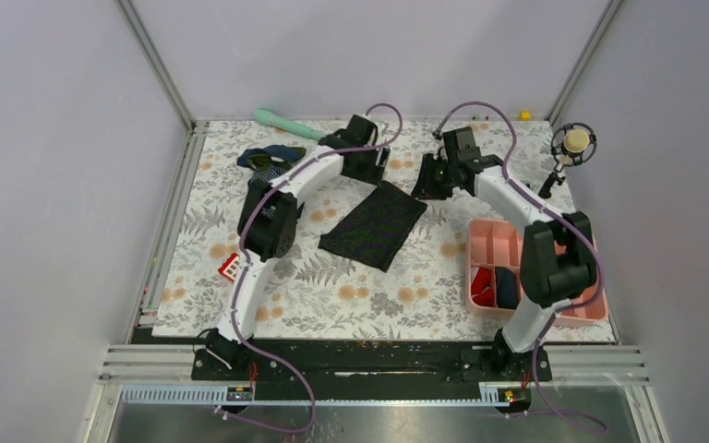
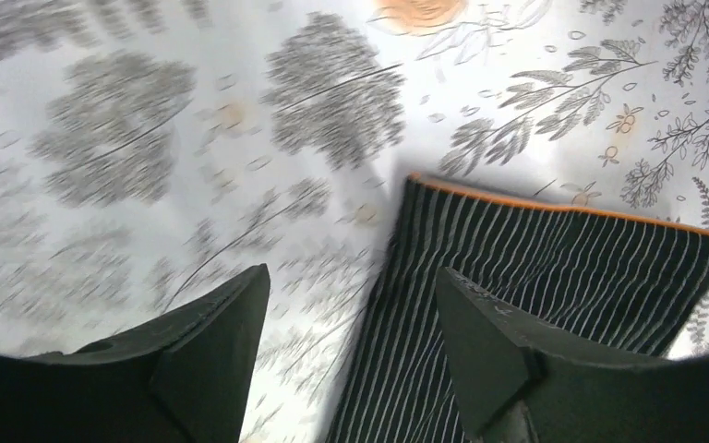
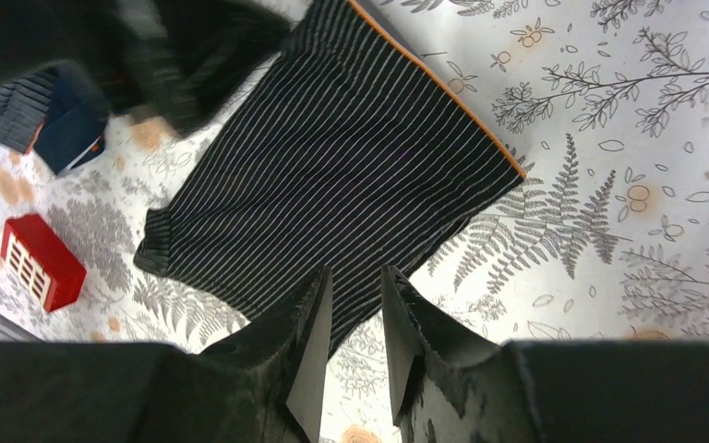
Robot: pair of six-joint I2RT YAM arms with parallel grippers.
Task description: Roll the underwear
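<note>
The black underwear [image 1: 372, 231] lies spread on the patterned table as a rough square, turned at an angle, with an orange edge in both wrist views. My left gripper [image 1: 374, 166] is open above its upper corner; in the left wrist view that corner sits beyond the open fingers [image 2: 203, 360], with nothing held. My right gripper [image 1: 427, 185] is open just off the right upper corner; in the right wrist view the cloth [image 3: 323, 185] lies beyond its fingertips.
Folded dark clothes [image 1: 268, 159] lie at the left, near a red box [image 1: 231, 267]. A green rod [image 1: 282, 123] lies at the back. A pink divided bin [image 1: 494, 240] is at the right, a microphone [image 1: 574, 143] behind it.
</note>
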